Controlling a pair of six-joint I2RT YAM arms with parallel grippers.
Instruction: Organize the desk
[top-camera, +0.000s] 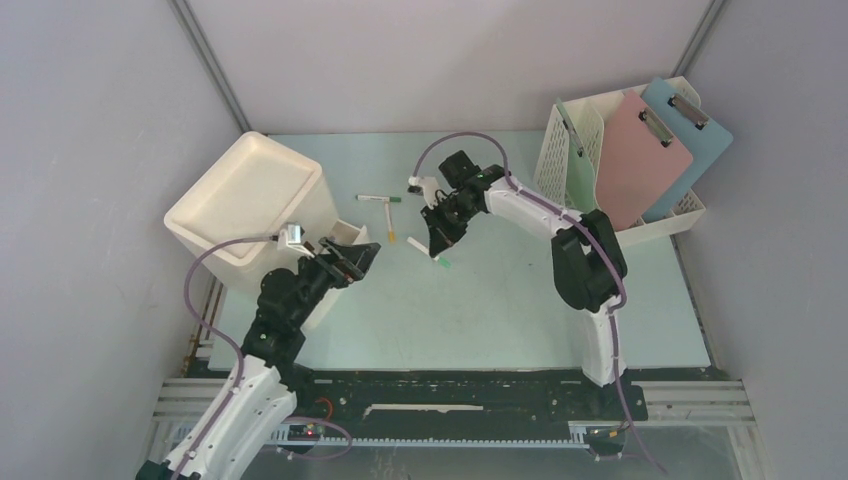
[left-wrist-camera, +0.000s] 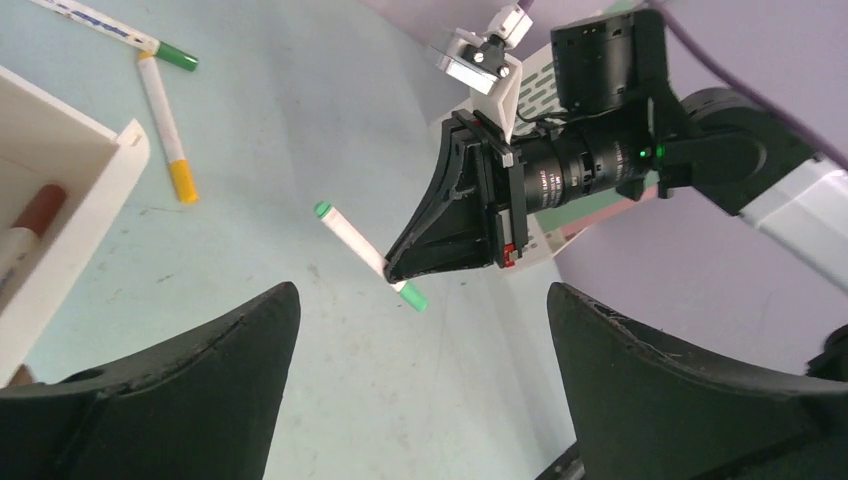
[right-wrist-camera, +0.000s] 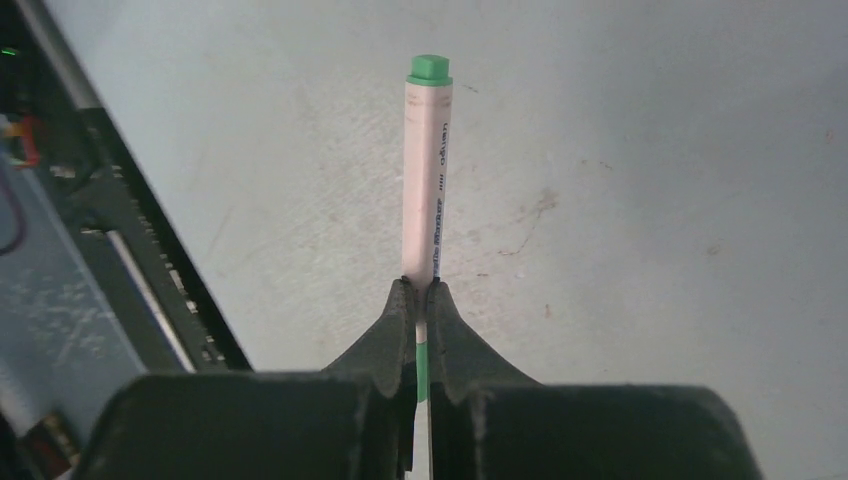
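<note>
A white marker with green cap (right-wrist-camera: 425, 180) (left-wrist-camera: 350, 235) has my right gripper (top-camera: 436, 245) shut at it, the tips meeting on its barrel; whether it is firmly held I cannot tell. A green-capped marker (top-camera: 374, 197) (left-wrist-camera: 115, 30) and a yellow-capped marker (top-camera: 388, 219) (left-wrist-camera: 158, 105) lie on the desk behind. My left gripper (top-camera: 355, 260) stands open over the white drawer box at left, nothing between its fingers. In the left wrist view, markers (left-wrist-camera: 30, 230) sit inside the drawer (left-wrist-camera: 90, 210).
A white perforated file holder (top-camera: 553, 150) with pink, blue and green clipboards stands at back right. The desk's front middle (top-camera: 450, 310) is clear. Walls border both sides.
</note>
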